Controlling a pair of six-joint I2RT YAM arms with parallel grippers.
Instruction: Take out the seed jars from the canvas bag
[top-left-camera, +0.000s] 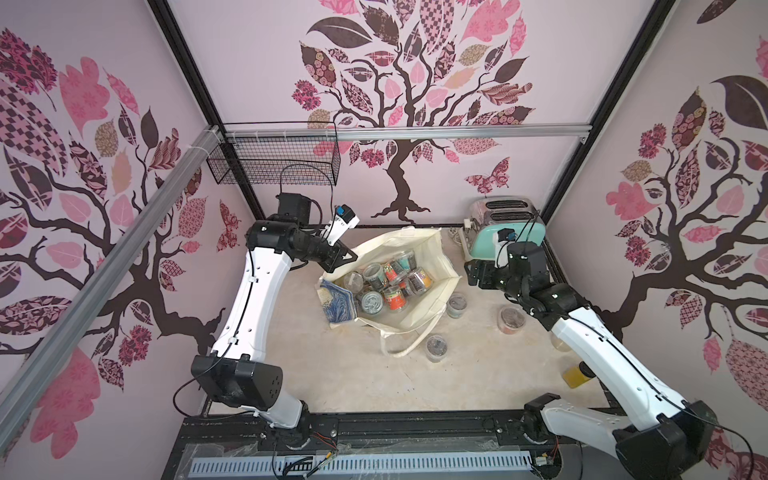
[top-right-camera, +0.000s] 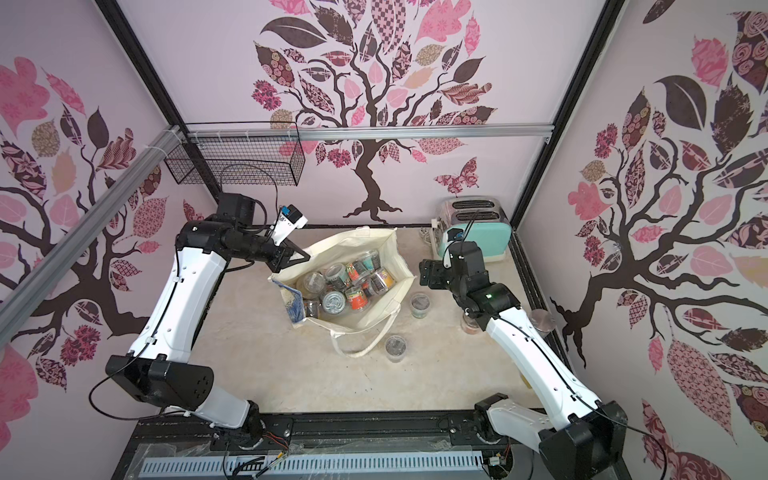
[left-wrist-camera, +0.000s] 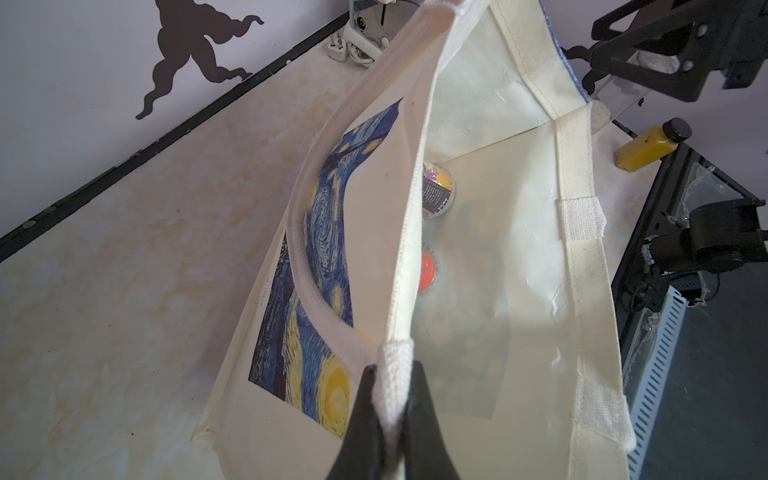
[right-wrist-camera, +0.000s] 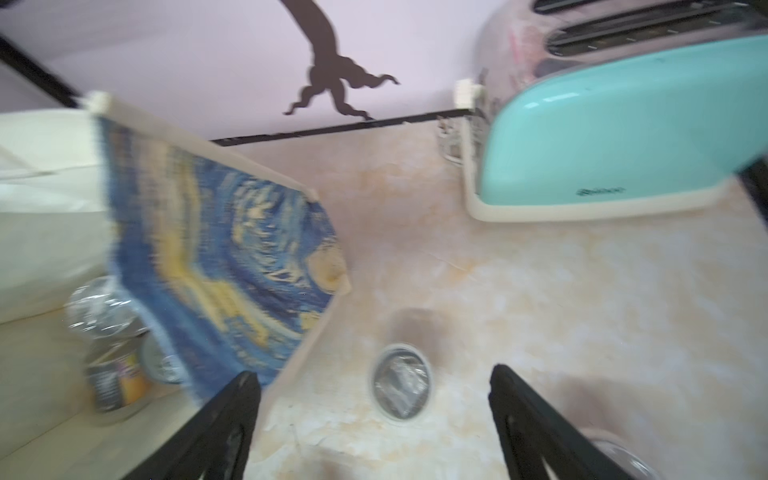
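Observation:
The cream canvas bag (top-left-camera: 416, 312) stands open mid-table, holding several jars (top-right-camera: 356, 297). My left gripper is shut on the bag's fabric rim at its left side. My right gripper hangs raised right of the bag, its fingers apart with nothing between them; its view is blurred. Jars stand on the table outside the bag: one (top-left-camera: 436, 348) in front, another (top-left-camera: 456, 305) beside it and one (top-left-camera: 510, 318) farther right.
A mint toaster (top-right-camera: 480, 237) stands at the back right. A yellow bottle (left-wrist-camera: 644, 148) is near the right front edge. A wire basket (top-left-camera: 272, 156) hangs at the back left. The front of the table is largely clear.

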